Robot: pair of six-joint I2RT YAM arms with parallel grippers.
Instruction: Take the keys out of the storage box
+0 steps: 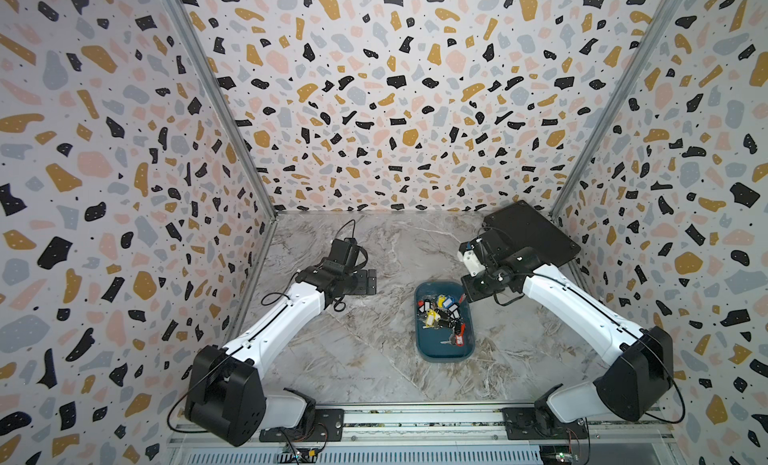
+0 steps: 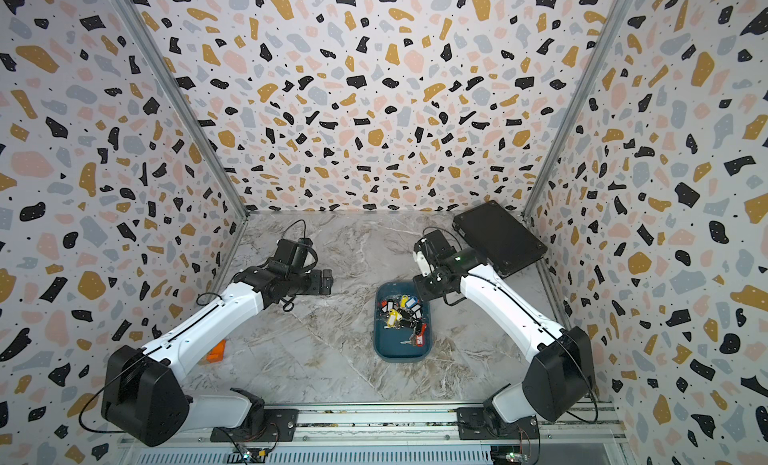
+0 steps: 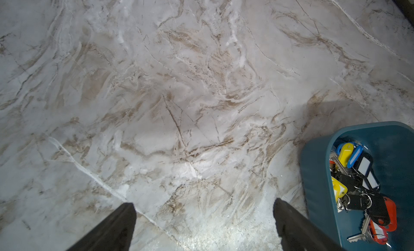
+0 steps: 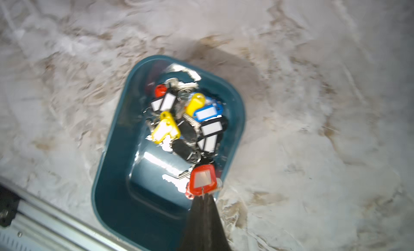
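The teal storage box (image 1: 422, 351) stands on the table with several keys on red, yellow, blue and black tags (image 4: 207, 129) heaped inside. In the right wrist view my right gripper is shut on a red key tag (image 4: 202, 178) with a pale label. That tag hangs at the fingertips over the box's side, with the other keys lying lower. Another red tag (image 1: 458, 338) lies in the box, low in the heap. Left of the box, my left gripper is open above bare table, nothing between its fingers.
A dark flat panel (image 1: 532, 233) lies at the back right of the table, behind the right arm. An orange object (image 2: 216, 350) sits at the left, partly behind the left arm. Marble table (image 1: 392, 249) is clear between the left arm and the box.
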